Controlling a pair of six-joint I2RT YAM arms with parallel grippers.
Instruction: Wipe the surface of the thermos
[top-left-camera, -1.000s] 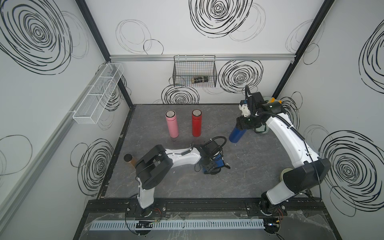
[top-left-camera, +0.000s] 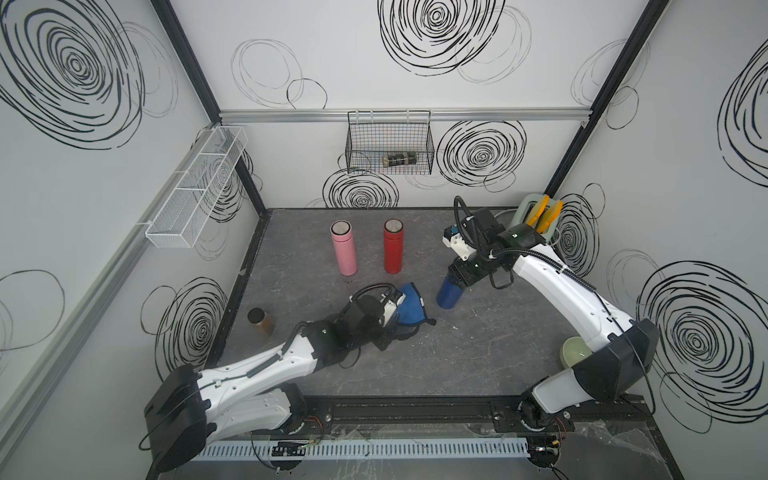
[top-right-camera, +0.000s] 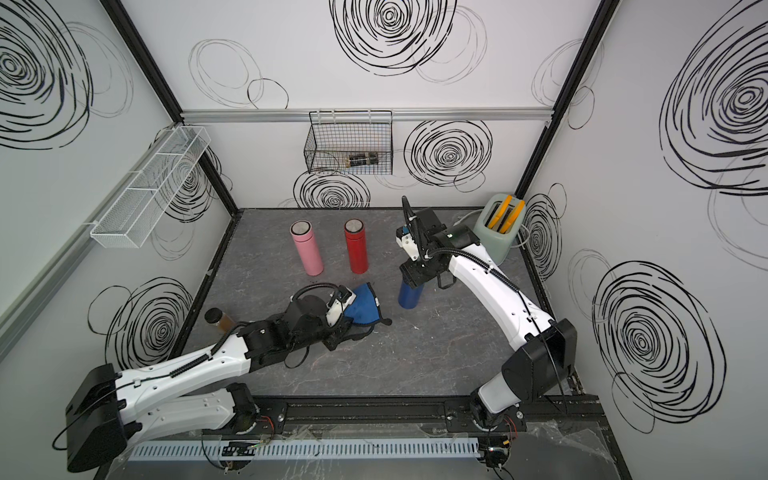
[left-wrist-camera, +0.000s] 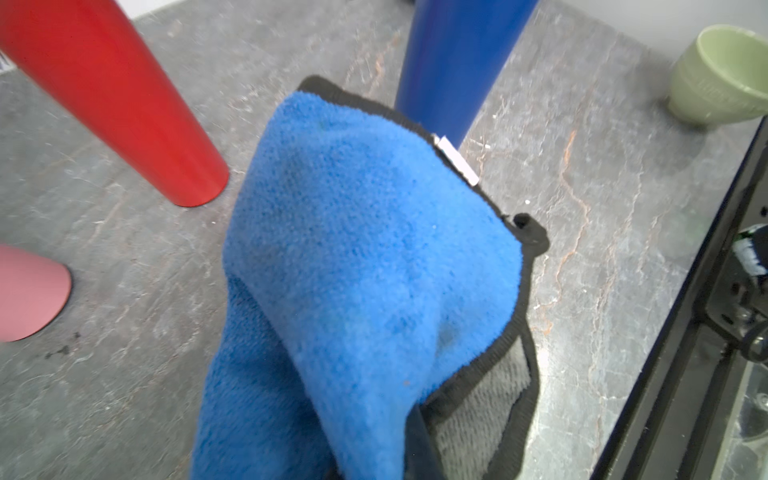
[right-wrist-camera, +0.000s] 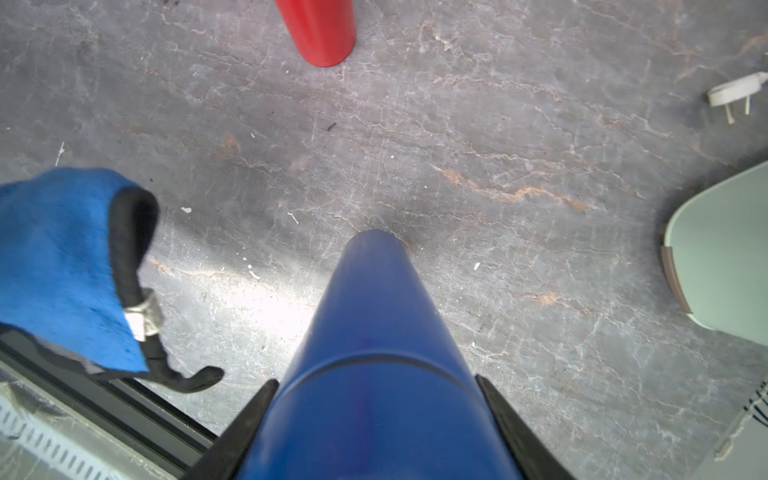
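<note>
The blue thermos (right-wrist-camera: 380, 320) hangs below or stands under my right gripper, whose dark fingers (right-wrist-camera: 244, 436) clasp both its sides. Whether its base touches the table cannot be told. To its left, a blue cloth (left-wrist-camera: 360, 216) with dark edging and a grey underside is gathered in my left gripper (top-left-camera: 392, 315), which is shut on one end; folds hide most of those fingertips. In the top left view the cloth is close to the thermos with a gap between. Behind them stand a red thermos (top-left-camera: 393, 248) and a pink thermos (top-left-camera: 345, 249), both upright.
A green toaster (top-right-camera: 497, 228) with yellow pieces is at the back right. A green bowl (left-wrist-camera: 716, 84) rests near the right front. A brown-sided jar (top-right-camera: 218, 318) stands far left. Wire baskets hang on the walls. The front middle of the table is clear.
The left arm has swung back leftward, carrying the cloth left and slightly away from the front edge. The right arm has brought the blue thermos left and toward the front.
</note>
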